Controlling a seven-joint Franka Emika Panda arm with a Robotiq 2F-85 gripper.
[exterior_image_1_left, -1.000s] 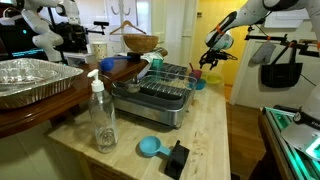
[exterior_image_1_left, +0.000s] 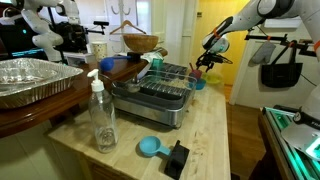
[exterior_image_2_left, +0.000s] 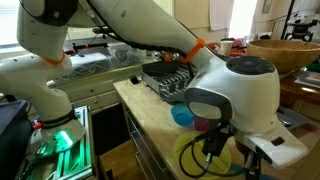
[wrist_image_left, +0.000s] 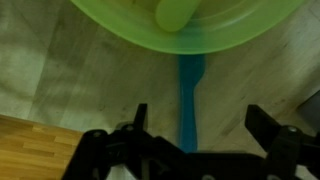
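A blue utensil handle (wrist_image_left: 188, 105) lies on the wooden tabletop in the wrist view, its upper end hidden at a yellow-green bowl (wrist_image_left: 135, 30). Inside that bowl rests a lighter green rounded thing (wrist_image_left: 176, 12), cut off by the frame. My gripper is open, with the handle running between its spread fingers as seen from above; how high the fingers are above it I cannot tell. Exterior view 2 shows the gripper (exterior_image_2_left: 232, 150) just to the right of the same bowl (exterior_image_2_left: 204, 162), most of which is in view.
A blue bowl (exterior_image_2_left: 182, 115) and a reddish cup (exterior_image_2_left: 204, 125) stand beside the green bowl. Farther along the counter are a dish rack (exterior_image_1_left: 155, 98), a soap bottle (exterior_image_1_left: 102, 118) and a blue scoop (exterior_image_1_left: 151, 146). Counter in front of the rack is mostly clear.
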